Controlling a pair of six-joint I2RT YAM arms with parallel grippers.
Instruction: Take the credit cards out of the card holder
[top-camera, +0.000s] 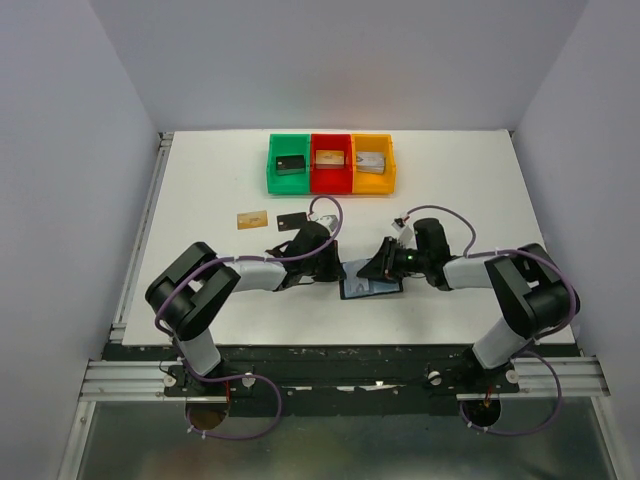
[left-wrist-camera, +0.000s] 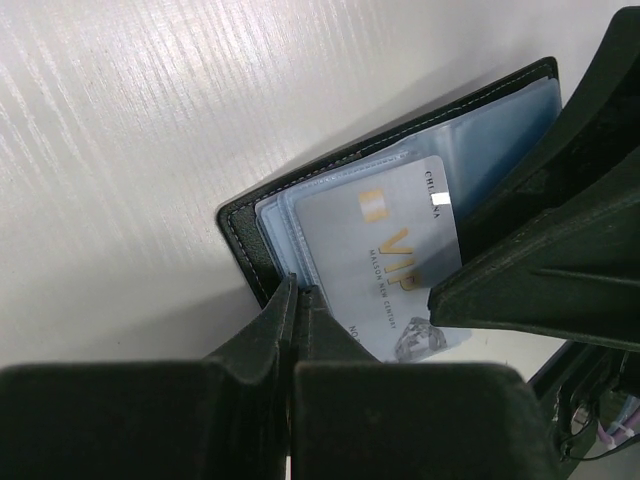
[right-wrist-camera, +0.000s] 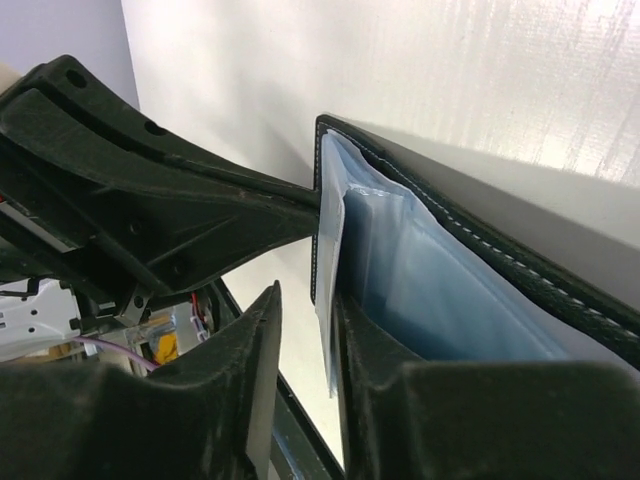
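An open black card holder (top-camera: 355, 288) with clear plastic sleeves lies on the table between my arms. A silver VIP card (left-wrist-camera: 350, 250) shows in its sleeve in the left wrist view. At the holder's edge, my left gripper is shut; whether it pinches the thin edge is hidden. My right gripper is partly open over the sleeves, its fingers (right-wrist-camera: 262, 335) standing around the raised edge of a clear sleeve (right-wrist-camera: 333, 240). No card can be made out between those fingers.
A gold card (top-camera: 252, 219) and a black card (top-camera: 292, 221) lie left of the holder. Behind stand a green bin (top-camera: 288, 142), a red bin (top-camera: 330, 187) and a yellow bin (top-camera: 374, 187), each with cards inside. The table's right side is clear.
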